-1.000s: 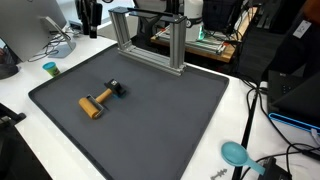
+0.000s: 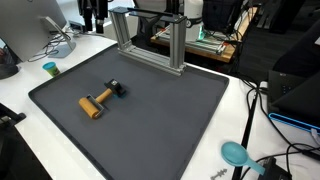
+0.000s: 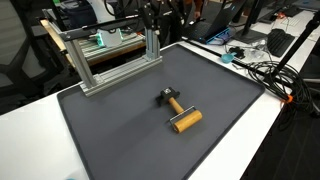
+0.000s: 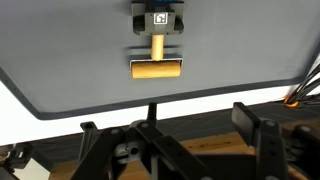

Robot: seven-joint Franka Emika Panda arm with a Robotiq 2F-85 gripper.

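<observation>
A small roller (image 2: 91,107) with an orange-tan cylinder and a wooden handle lies on the dark grey board (image 2: 150,130). Its handle end is in a black holder (image 3: 167,97) that bears a square printed marker, seen in the wrist view. From above, the roller's cylinder (image 4: 156,69) is near the top of the wrist view, well apart from my gripper. The fingers stand wide open with nothing between them. In exterior view 1 only a dark lower part of the gripper shows at the top edge, beyond the board.
A metal frame (image 2: 150,54) stands across the board's far edge. A green cup (image 2: 51,69) is on the white table at the left, and a teal round object (image 2: 237,154) is at the right. Most of the board is bare. Cables (image 3: 266,73) lie beyond it.
At the top edge of exterior view 1, the dark gripper has shifted slightly over the last second. The roller and its holder have stayed in place.
</observation>
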